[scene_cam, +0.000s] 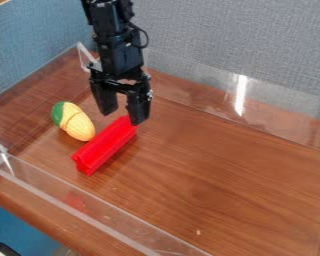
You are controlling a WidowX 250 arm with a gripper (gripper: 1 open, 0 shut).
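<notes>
My black gripper (123,106) hangs open above the wooden table, with its fingers apart over the far end of a red bar (101,148). The bar lies diagonally on the table. A yellow toy with a green end (75,122) lies to the left of the bar, below and left of the gripper. Whether the fingertips touch the bar is unclear.
Clear low walls edge the wooden table (223,185), with a blue padded wall at the left and a grey wall behind. The right half and front middle of the table are clear.
</notes>
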